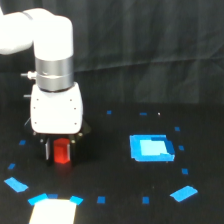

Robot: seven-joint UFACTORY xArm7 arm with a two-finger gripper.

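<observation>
A red cube (62, 152) is at the left of the dark surface, directly below the white arm's wrist. My gripper (63, 148) is lowered around it, with a dark finger (47, 149) at the cube's left. The other finger is hard to make out against the black background. Whether the fingers press on the cube does not show. The cube's top is partly hidden by the wrist.
A blue-taped square (136, 149) with a pale blue centre (153, 148) lies right of the middle. Small blue tape marks dot the black surface. A bright pale block (53, 212) sits at the lower left edge. Between the cube and the square the surface is clear.
</observation>
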